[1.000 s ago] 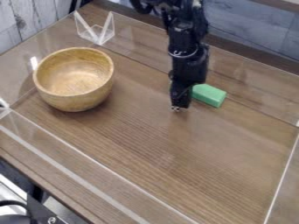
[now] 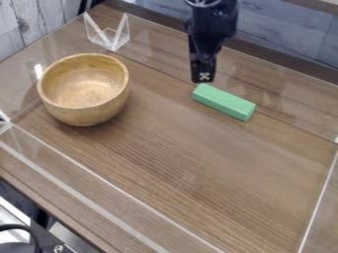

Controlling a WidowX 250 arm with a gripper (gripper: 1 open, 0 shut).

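A green rectangular block [image 2: 224,102] lies flat on the wooden table [image 2: 199,188], right of center. Above and a little left of it is my dark gripper [image 2: 204,77], raised at the top of the camera view and apart from the block, open with nothing visible between its fingers.
A wooden bowl [image 2: 83,85] stands at the left. A clear plastic V-shaped piece [image 2: 106,30] is at the upper left near the wall. The front and right of the table are clear.
My gripper has moved up and away from the green block, which still lies where it was and is now fully uncovered.
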